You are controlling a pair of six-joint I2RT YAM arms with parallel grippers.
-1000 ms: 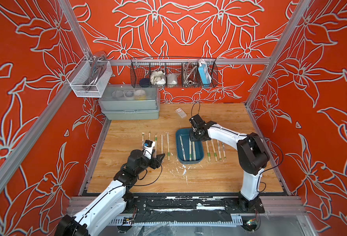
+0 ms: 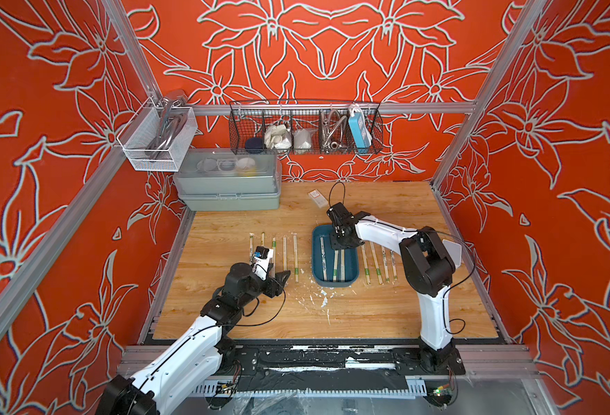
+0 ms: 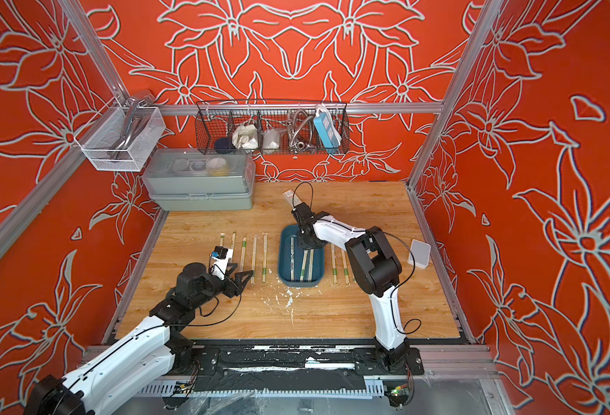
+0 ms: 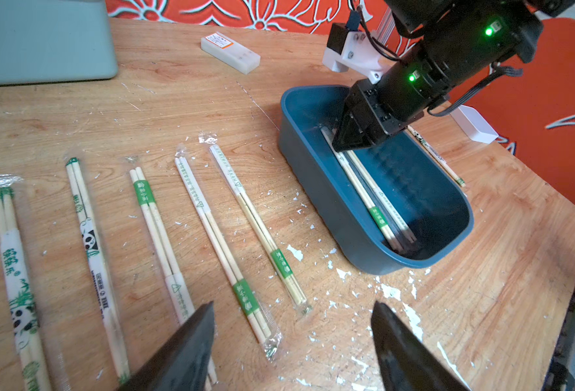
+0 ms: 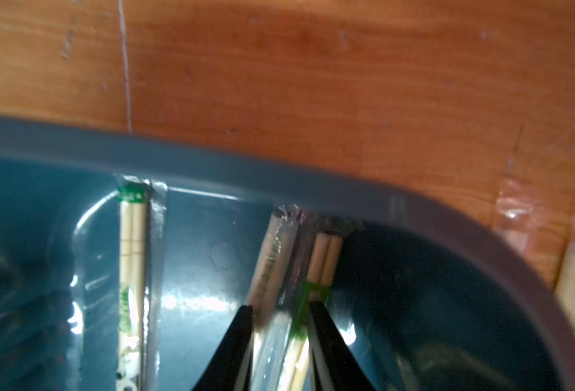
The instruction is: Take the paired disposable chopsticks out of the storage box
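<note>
The blue storage box (image 2: 316,274) stands mid-table. Inside it are a panda-print pair of wrapped chopsticks (image 5: 131,260) by itself on the left and two more pairs close together: one with white print (image 5: 273,260) and one with a green band (image 5: 308,306). My right gripper is over the box's far part, open. Its fingers frame the lower stretch of those two close pairs, the right fingertip overlapping the green band; whether it touches cannot be told. Left of the box, my left gripper is open above the table, its fingers apart with nothing between them.
Several wrapped pairs lie in a row left of the box, including a green-banded pair (image 4: 261,228). More pairs (image 2: 365,266) lie to its right. White flakes (image 2: 323,301) are scattered in front. A grey-green case (image 2: 228,197) stands back left; the right front table is clear.
My right arm has shifted slightly left over the box. The box has moved a little to the right, and the chopsticks inside sit slightly differently. The left arm looks unmoved.
</note>
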